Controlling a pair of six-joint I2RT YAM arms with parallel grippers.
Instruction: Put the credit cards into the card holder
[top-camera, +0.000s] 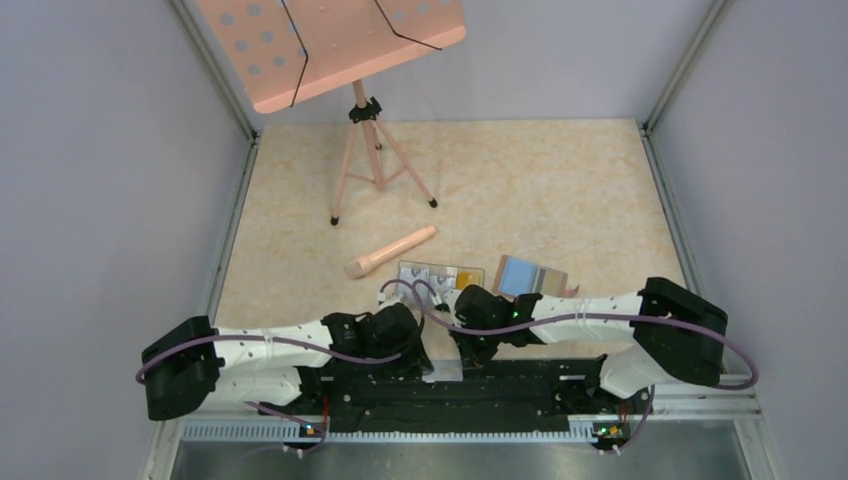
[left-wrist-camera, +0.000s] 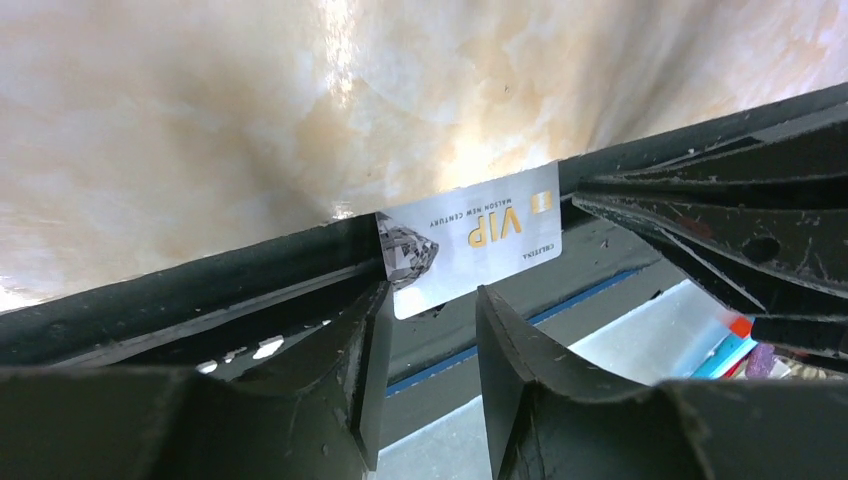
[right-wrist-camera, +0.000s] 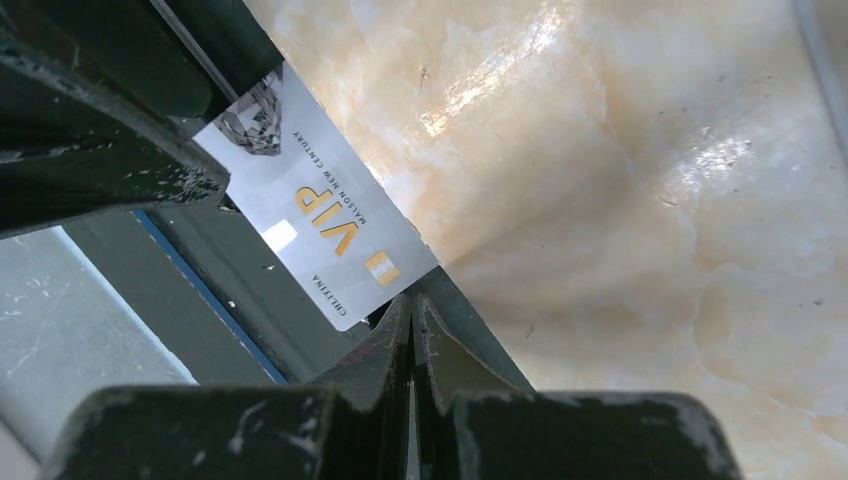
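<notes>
A silver VIP card (top-camera: 443, 371) lies face up on the black strip along the table's front edge, between my two grippers. In the left wrist view the card (left-wrist-camera: 478, 238) sits just beyond my left gripper, whose fingers stand part open with a gap between them and nothing held. My right gripper is shut with nothing between its fingers, its tips close by the chip end of the card (right-wrist-camera: 320, 205); whether they touch it I cannot tell. Further back on the table is a clear tray (top-camera: 484, 272) with several cards in it.
To the right of the tray lies a blue, grey and brown flat item (top-camera: 519, 275), partly behind my right arm. A pink microphone-like object (top-camera: 392, 252) and a pink easel (top-camera: 372, 165) stand behind. The back right of the table is otherwise clear.
</notes>
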